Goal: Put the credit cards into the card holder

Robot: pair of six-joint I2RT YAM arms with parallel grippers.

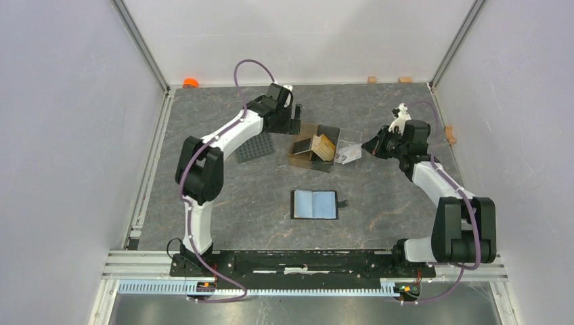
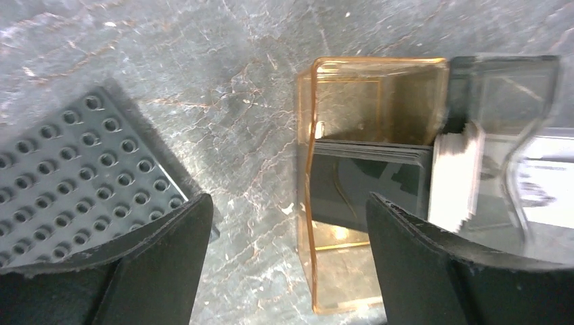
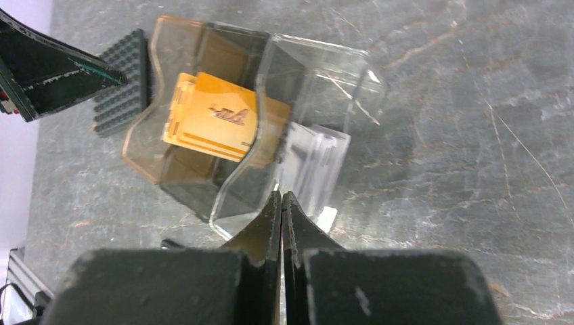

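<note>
The card holder (image 1: 315,204) lies open on the table's near side, its two pale pages bare. Behind it, a box has black cards (image 2: 369,183) in the amber compartment, gold cards (image 3: 216,115) in the middle, and white cards (image 3: 296,157) blurred in the clear compartment (image 3: 318,54). My right gripper is shut at the clear compartment's edge with nothing between its fingers; the white cards are beyond its tips. My left gripper is wide open near the amber wall (image 2: 306,169), above and left of the black cards.
A grey studded plate (image 2: 88,176) lies left of the box. Between box and holder the table (image 1: 271,179) is clear. Small wooden blocks (image 1: 405,80) sit along the far and right edges.
</note>
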